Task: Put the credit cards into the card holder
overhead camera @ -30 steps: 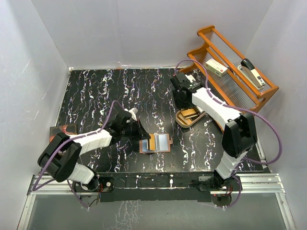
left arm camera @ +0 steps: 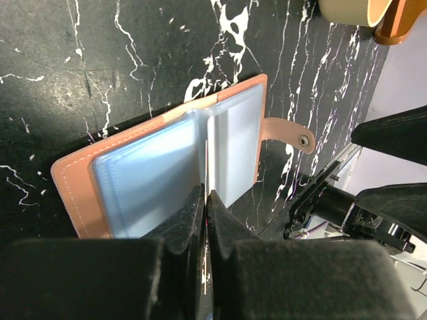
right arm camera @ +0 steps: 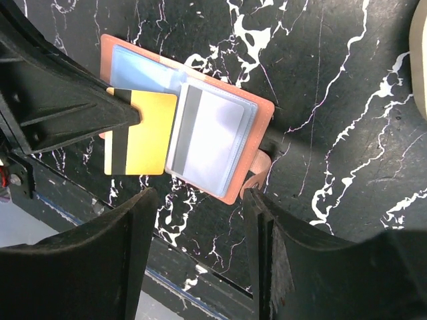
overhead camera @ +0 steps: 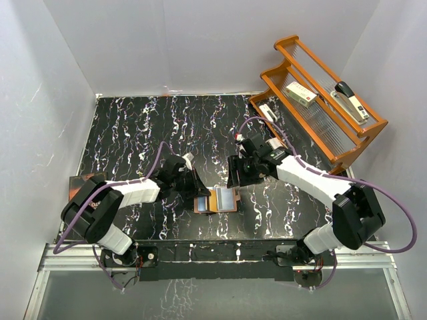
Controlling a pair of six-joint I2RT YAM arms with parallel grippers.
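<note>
The card holder (overhead camera: 227, 200) lies open on the black marbled table, its tan border and clear-blue sleeves facing up. My left gripper (overhead camera: 202, 193) is shut on a yellow card (right arm camera: 152, 131) with a dark stripe. In the left wrist view this card (left arm camera: 206, 160) is seen edge-on, standing over the middle of the holder (left arm camera: 147, 167); whether its lower edge touches a sleeve cannot be told. My right gripper is open and empty, with the right-hand sleeve (right arm camera: 208, 127) and clasp strap (right arm camera: 257, 172) in front of it.
The basket (right arm camera: 420, 60) shows at the right wrist view's edge; from above, the right arm covers it. A wooden shelf (overhead camera: 272, 79) with a box (overhead camera: 300, 94) stands at the back right. The back table area is clear, but a flat brown item lies at the left edge.
My right gripper has come away from the card basket, moving toward the front and left, near the holder. The left gripper, with the yellow card, has barely moved.
</note>
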